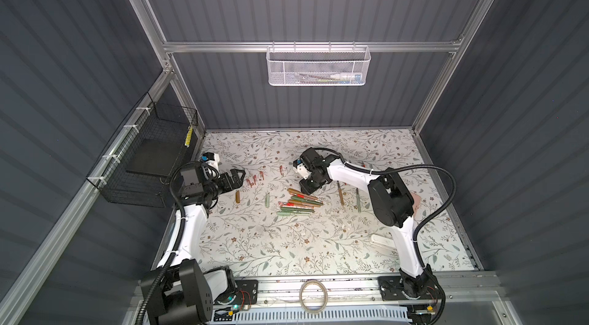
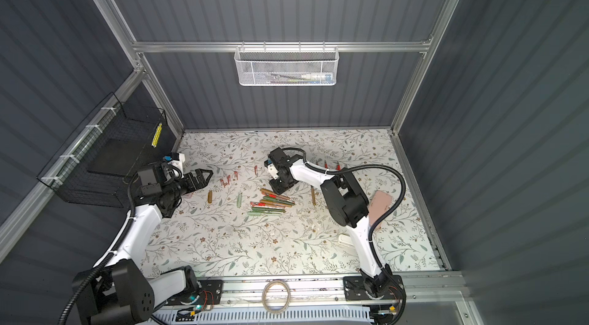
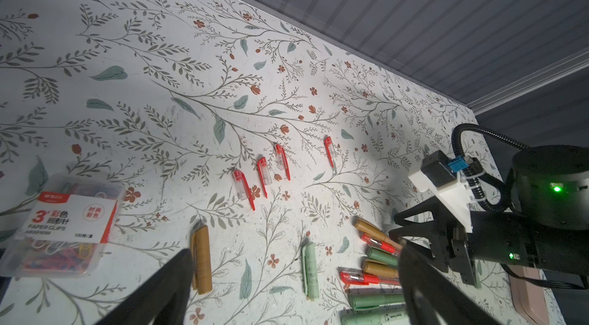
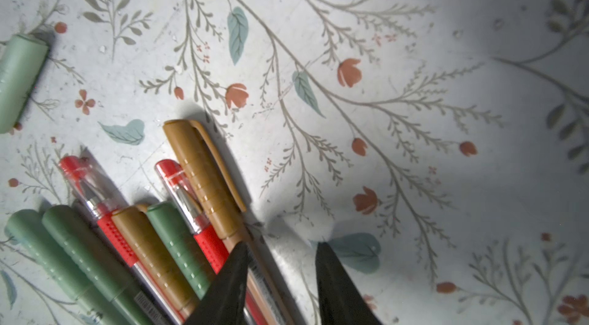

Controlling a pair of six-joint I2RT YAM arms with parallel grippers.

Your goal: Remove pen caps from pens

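Note:
A row of brown, red and green pens (image 1: pixel 299 201) lies mid-table. My right gripper stands open over the end brown pen (image 4: pixel 208 171), whose cap has a clip, with nothing held between its fingers. Beside it are red pens with clear caps (image 4: pixel 181 190) and green pens (image 4: pixel 67 257). My left gripper (image 1: pixel 234 179) is open at the table's left. Loose red caps (image 3: pixel 265 174), a brown cap (image 3: pixel 202 257) and a green cap (image 3: pixel 310 269) lie apart from the pens.
A paper clip box (image 3: pixel 67 226) lies at the left. A black wire basket (image 1: pixel 147 165) hangs on the left wall, a white mesh basket (image 1: pixel 319 67) on the back wall. More pens lie right of centre. The front middle of the table is clear.

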